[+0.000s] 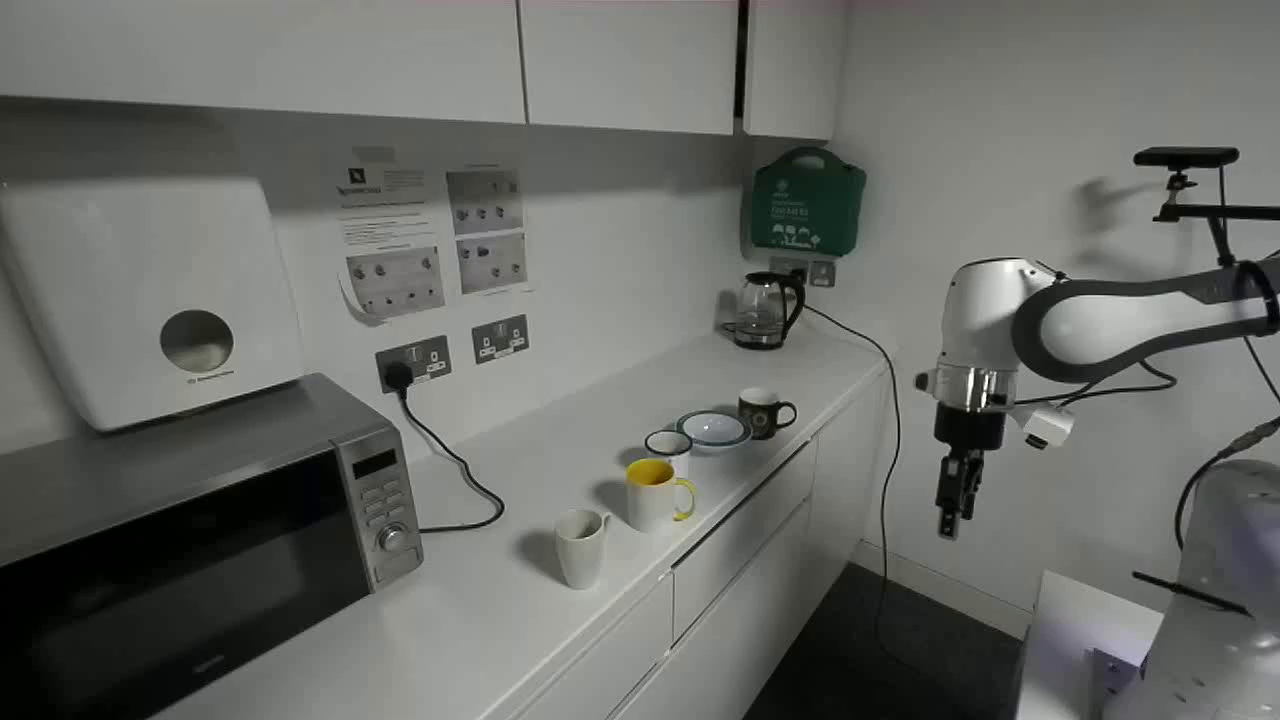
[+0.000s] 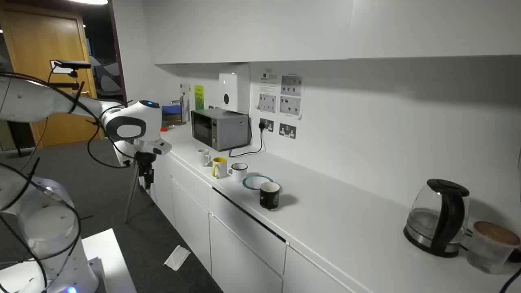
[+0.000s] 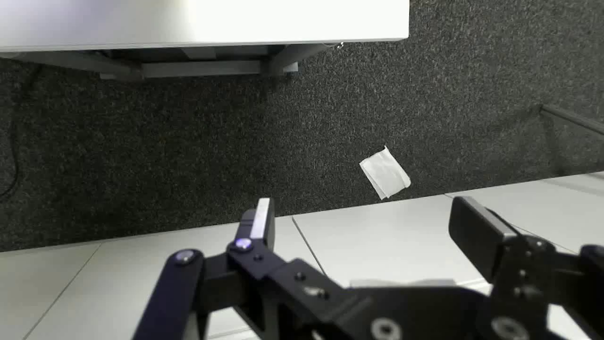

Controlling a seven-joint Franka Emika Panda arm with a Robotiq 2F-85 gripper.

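Wide apart in the wrist view, the two fingers of my gripper have nothing between them; the gripper is open. It points down in front of the counter, off its edge and apart from everything on it. Along the counter stand a plain white mug, a white mug with a yellow inside, and a white mug with a dark rim. A shallow bowl or plate with a blue-green rim sits beside a black mug. All the mugs are upright.
A microwave and a glass kettle stand on the counter, with a clear tub beside the kettle. One drawer looks slightly open. White paper lies on the floor. Bare counter lies behind the mugs.
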